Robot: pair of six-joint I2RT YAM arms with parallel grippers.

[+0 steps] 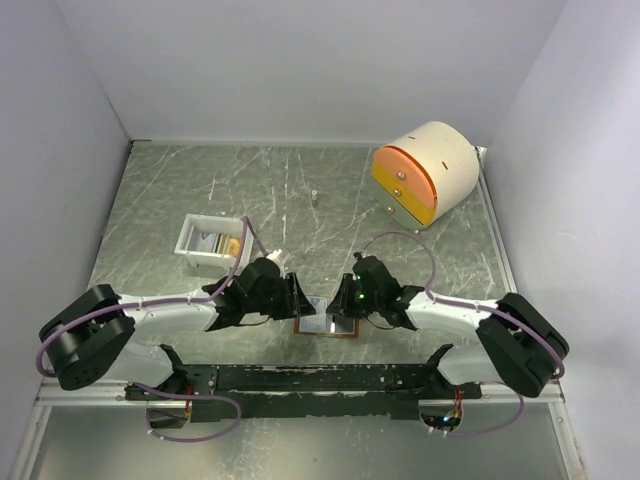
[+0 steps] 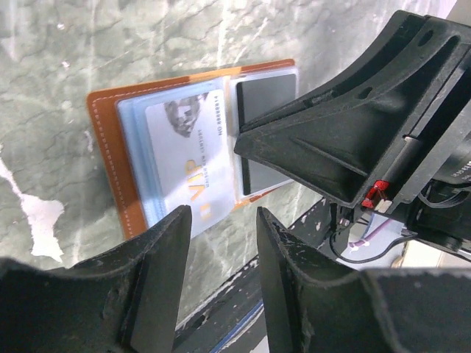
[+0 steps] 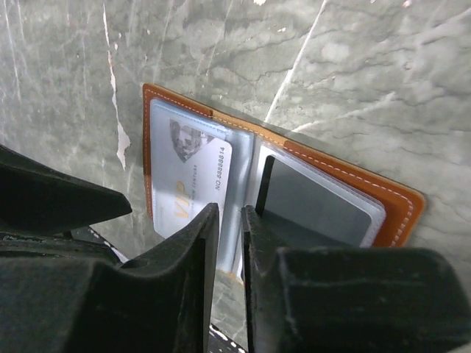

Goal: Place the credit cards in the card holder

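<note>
The brown open card holder [image 2: 110, 154] lies on the counter at bottom centre of the top view [image 1: 310, 330]. A pale VIP card [image 3: 184, 176] sits in its left side; the right side shows a dark pocket [image 3: 316, 202] in a clear sleeve. My left gripper is over the holder's left end, fingertips parted with nothing seen between them. My right gripper is shut on the holder's clear sleeve edge near the middle, its fingertips close together.
A white box [image 1: 185, 240] with cards stands at the left. A rounded cabinet [image 1: 440, 160] with coloured drawers is at the back right. The middle of the counter is clear apart from a small object [image 1: 315, 197].
</note>
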